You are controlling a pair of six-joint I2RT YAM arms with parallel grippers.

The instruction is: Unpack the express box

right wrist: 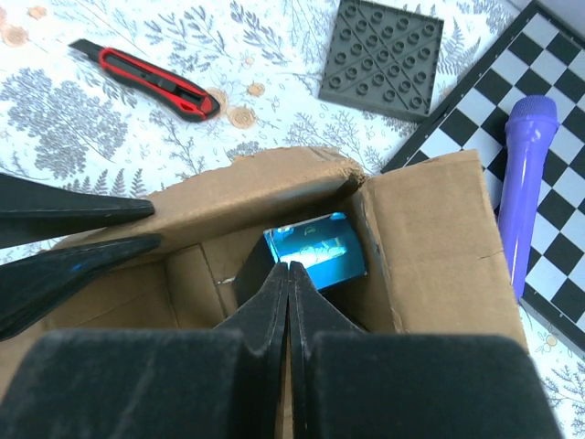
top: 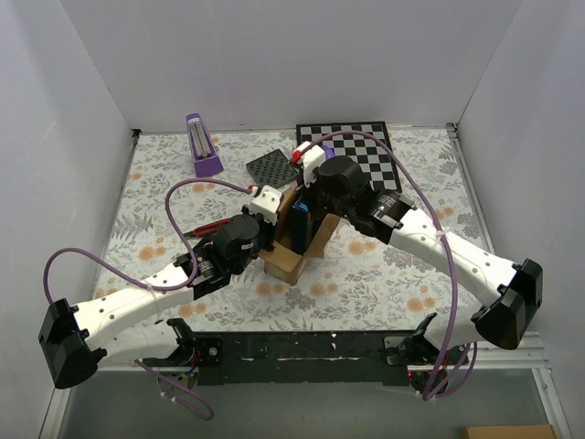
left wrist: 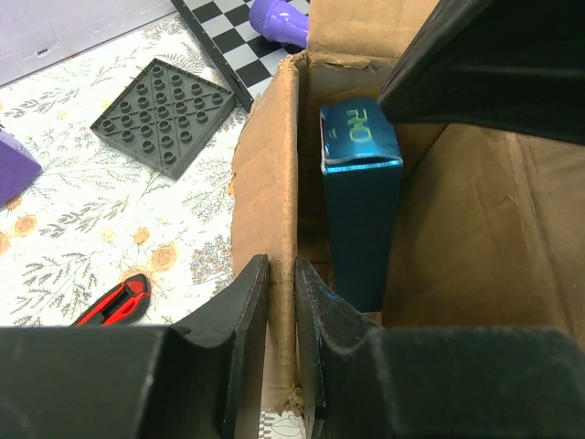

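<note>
An opened cardboard box (top: 285,262) stands mid-table, its flaps raised. Inside it, a dark blue carton (left wrist: 361,219) with a shiny lettered end stands upright against the far-left corner. My left gripper is shut on the box's left cardboard wall. Over the box, my right gripper is shut with its tips together and nothing between them. In the right wrist view the blue carton's end (right wrist: 315,249) shows just beyond those tips, outside the fingers. The carton's lower part is hidden in that view.
A red and black utility knife (right wrist: 151,82) lies left of the box. Behind are a grey studded plate (left wrist: 164,116), a checkered board (top: 373,165) with a purple microphone (right wrist: 526,183), and a purple holder (top: 203,146). Table right of the box is clear.
</note>
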